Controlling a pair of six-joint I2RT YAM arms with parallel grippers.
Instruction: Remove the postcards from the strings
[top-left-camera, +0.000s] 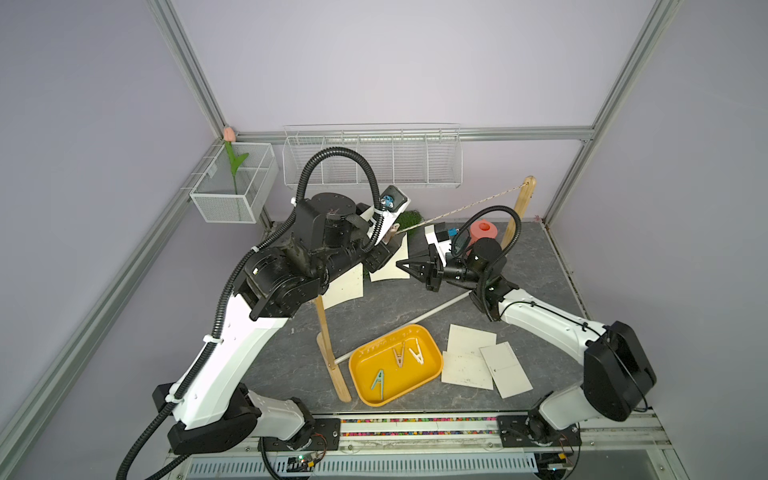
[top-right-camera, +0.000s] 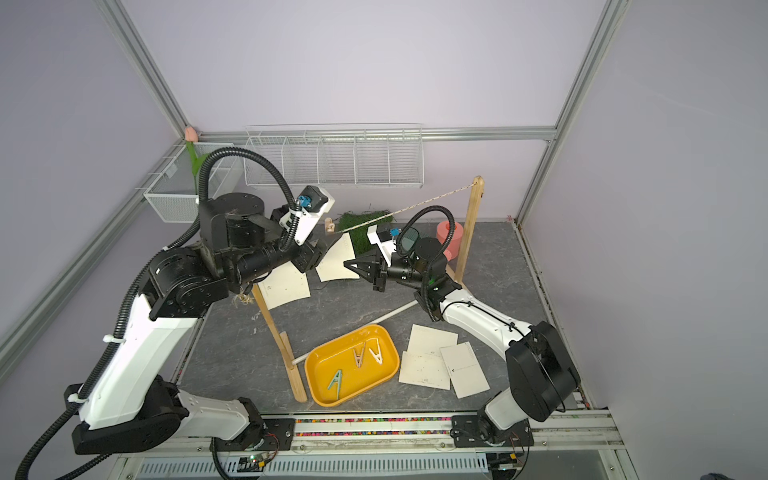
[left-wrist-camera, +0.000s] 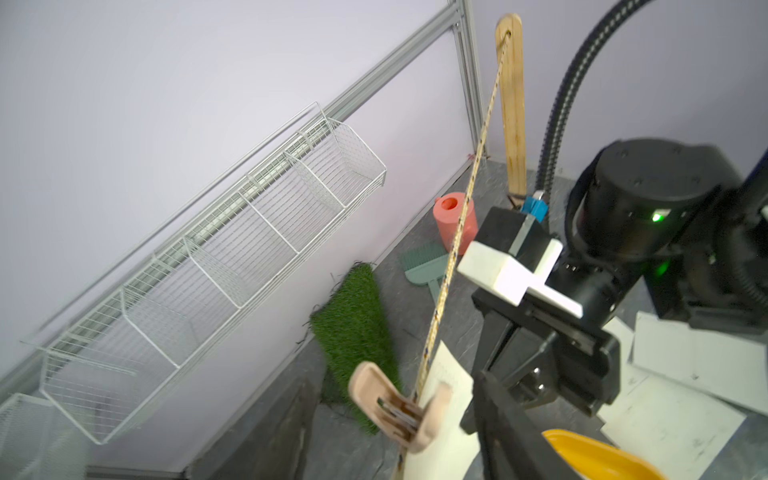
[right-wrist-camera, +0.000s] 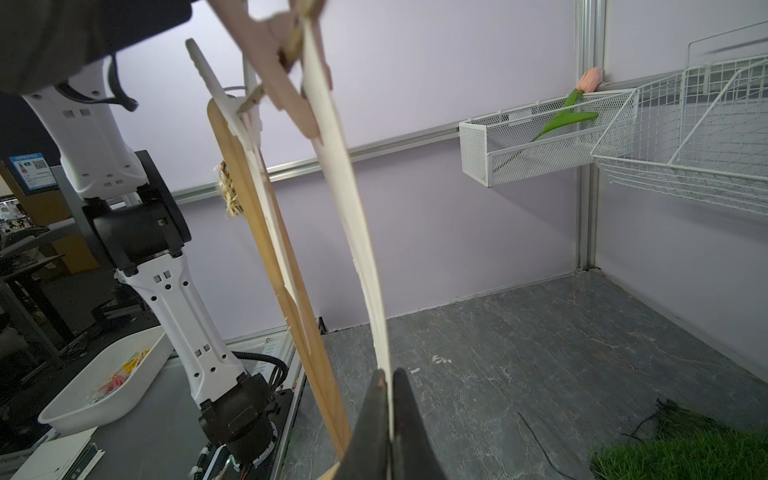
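Note:
A cream postcard (top-right-camera: 337, 260) hangs from the string (left-wrist-camera: 452, 268) under a pinkish wooden clothespin (left-wrist-camera: 384, 404). My left gripper is open around that clothespin, one blurred finger on each side and a gap to both. My right gripper is shut on the postcard's edge, which runs edge-on between its fingertips below the string. A second postcard (top-right-camera: 285, 286) hangs further left, partly behind the left arm; a pale clothespin (right-wrist-camera: 232, 112) holds it to the string in the right wrist view.
A yellow tray (top-left-camera: 432, 376) holds three clothespins at the front. Loose cards (top-left-camera: 468, 369) lie to its right. Wooden posts (top-right-camera: 469, 228) carry the string. Green turf (left-wrist-camera: 352, 320) and a pink roll (left-wrist-camera: 454, 220) stand behind; wire baskets (top-left-camera: 372, 160) hang on the back wall.

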